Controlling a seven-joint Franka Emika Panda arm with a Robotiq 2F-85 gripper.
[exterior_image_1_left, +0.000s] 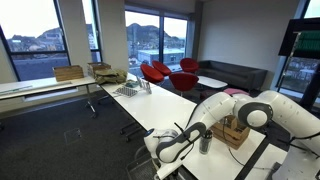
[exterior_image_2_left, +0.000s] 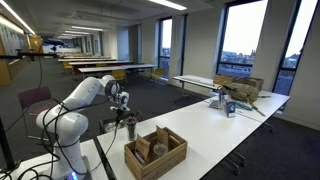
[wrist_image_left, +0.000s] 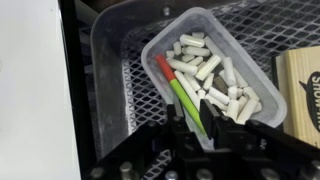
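Observation:
In the wrist view, a clear plastic tub holds several short white sticks, like chalk pieces. A slim stick with a red end and a green body lies along the tub's left side. My gripper hangs over the tub's near end, its fingertips apart on either side of the green end. Whether they touch the stick cannot be made out. In exterior view 1 the wrist is low at the table's front edge, and the fingers there are too small to read.
The tub sits in a dark mesh basket, with a wooden box at its right. A white tabletop lies to the left. On the table are a divided wooden box and a dark cylindrical container.

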